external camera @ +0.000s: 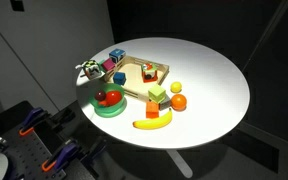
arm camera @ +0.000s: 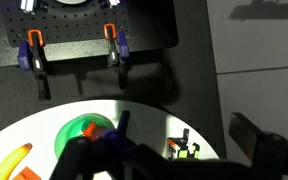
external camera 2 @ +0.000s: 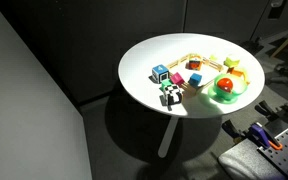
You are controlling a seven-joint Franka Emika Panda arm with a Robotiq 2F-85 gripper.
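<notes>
My gripper is open in the wrist view, its dark fingers wide apart with nothing held between them. It hangs over the near edge of a round white table (external camera: 209,75). A green bowl (arm camera: 66,132) with red items in it lies to the left, partly covered by one finger. A black-and-white patterned object (arm camera: 189,151) shows below, between the fingers. The gripper can just be made out at the top edge in either exterior view.
On the table are a shallow wooden tray (external camera: 130,75) with blocks, a blue patterned cube (external camera 2: 160,73), a yellow banana (external camera: 153,121), an orange cube (external camera: 152,109), an orange ball (external camera: 179,101) and a green cube (external camera: 157,92). The table's far right is clear in exterior view 1.
</notes>
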